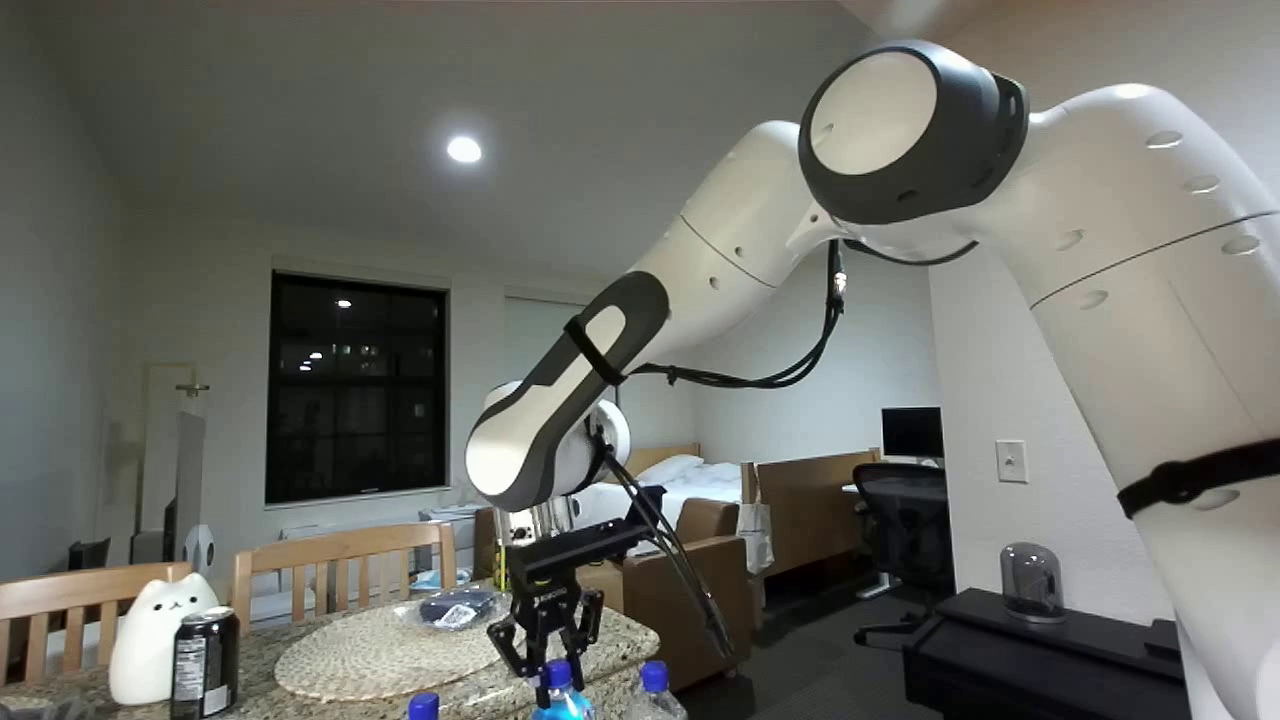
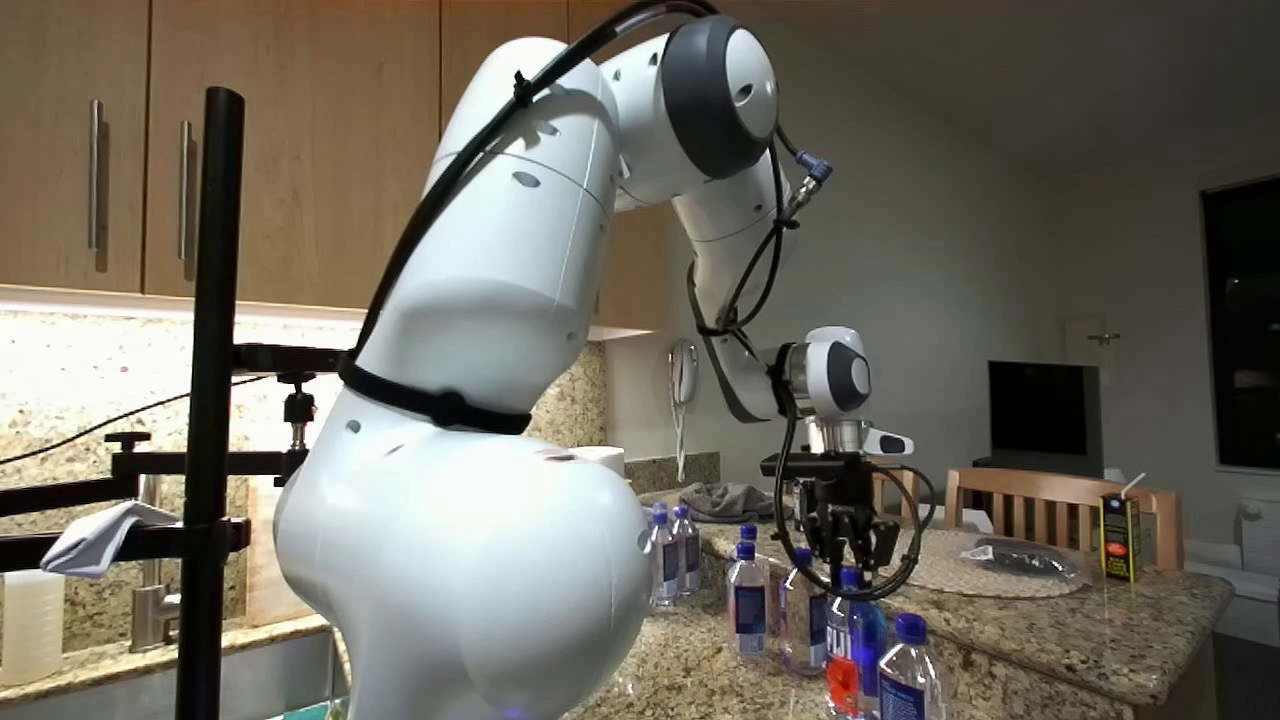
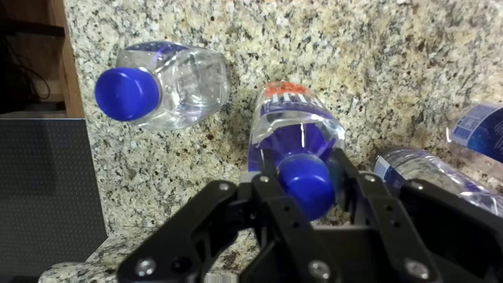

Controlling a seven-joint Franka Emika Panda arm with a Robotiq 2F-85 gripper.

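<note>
A clear water bottle with a blue cap [image 3: 309, 186] stands between the fingers of my gripper, which is shut on it just under the cap. In exterior view 1 the gripper [image 1: 554, 654] points down over this bottle's cap [image 1: 559, 674], and the bottle looks slightly tilted. Exterior view 2 shows the held bottle [image 2: 847, 684], with its red flower label, below the fingers. To one side in the wrist view stands another blue-capped bottle [image 3: 188, 89], apart from my fingers. Whether the held bottle's base touches the counter is hard to tell.
Several similar bottles stand close by, among them one at the front [image 2: 908, 672] and one behind [image 2: 746, 600]. The granite counter [image 3: 198, 160] ends at an edge on the wrist view's left. A round woven mat [image 1: 360, 654] and a black can [image 1: 204, 664] lie farther off.
</note>
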